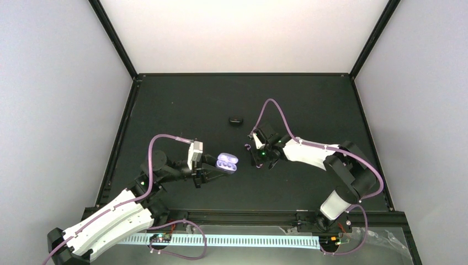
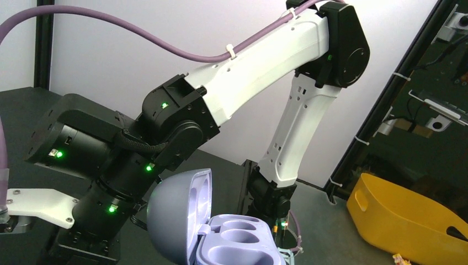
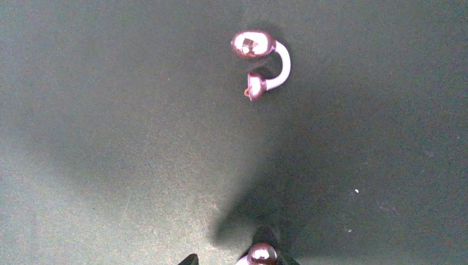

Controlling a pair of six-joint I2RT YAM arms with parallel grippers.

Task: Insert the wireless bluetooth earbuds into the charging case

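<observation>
The lilac charging case (image 1: pixel 227 165) is lid-up and off to the left of centre, with my left gripper (image 1: pixel 221 167) shut on it. In the left wrist view the case (image 2: pixel 237 243) shows empty hollows; the fingers are out of sight there. Two earbuds with shiny pink ends lie on the black table. One earbud (image 3: pixel 254 44) lies far from the fingertips in the right wrist view. The other earbud (image 3: pixel 262 255) is cut off by the bottom edge, between the open fingertips of my right gripper and closer to the right one. Contact with it cannot be made out.
A small black object (image 1: pixel 236 120) sits farther back on the table (image 1: pixel 193 99). Outside the work area, a yellow basket (image 2: pixel 408 221) appears in the left wrist view. Much of the tabletop behind the arms is bare.
</observation>
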